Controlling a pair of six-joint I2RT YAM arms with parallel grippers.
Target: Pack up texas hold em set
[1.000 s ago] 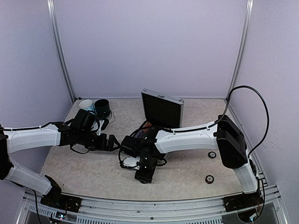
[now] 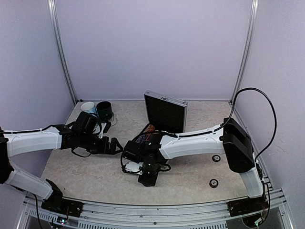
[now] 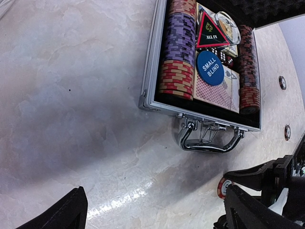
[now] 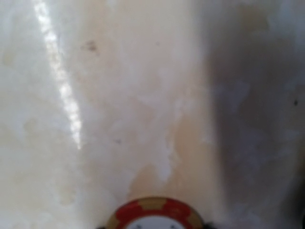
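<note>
The metal poker case (image 2: 164, 112) stands with its lid up. Rows of chips (image 3: 178, 52), card decks (image 3: 217, 90), dice and a blue Small Blind button (image 3: 210, 67) fill it in the left wrist view. In front of its handle, my right gripper is shut on a red and yellow chip (image 4: 155, 214), whose upper part shows at the bottom of the right wrist view. To the left of the case, my left gripper (image 2: 116, 146) hangs open and empty. Two loose dark chips (image 2: 216, 158) (image 2: 214, 183) lie on the right of the table.
Two mugs, one white and blue (image 2: 88, 107) and one dark (image 2: 104, 110), stand at the back left. My right forearm (image 2: 190, 145) reaches across in front of the case and hides most of its base. The front left of the table is bare.
Over the last second the right arm has shifted only very slightly. The left arm, the case and the loose chips have stayed where they were.
</note>
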